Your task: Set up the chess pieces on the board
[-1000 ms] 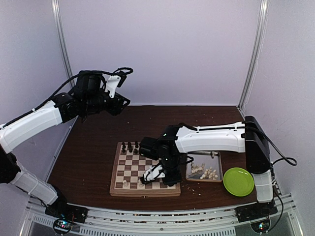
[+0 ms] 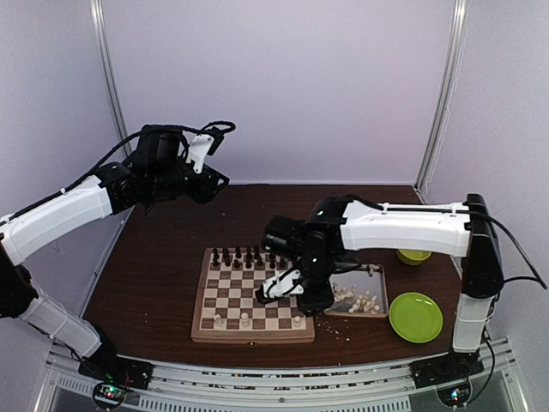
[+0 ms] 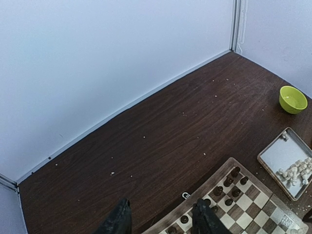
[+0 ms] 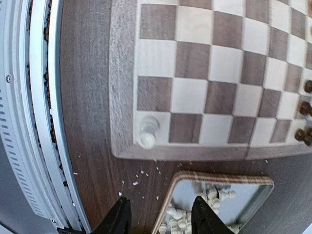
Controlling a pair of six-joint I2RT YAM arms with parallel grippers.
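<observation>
The chess board (image 2: 206, 309) lies in the table's front middle, black pieces (image 3: 218, 190) along its far side. A few white pieces stand on the near side. More white pieces (image 3: 296, 170) lie heaped in a metal tray (image 3: 268, 156) right of the board. My left gripper hangs high at the back left, fingers apart, nothing between them. My right gripper is open above the board's right part and tray edge, its fingers empty in the right wrist view.
A green plate (image 2: 415, 318) sits right of the tray, and a green bowl (image 3: 292, 100) behind it. The back left of the table (image 2: 163, 240) is clear. A metal rail (image 4: 41, 97) runs along the front edge.
The right arm has risen and shifted rightward from low over the board, showing a white piece at the near right. The left arm has barely moved.
</observation>
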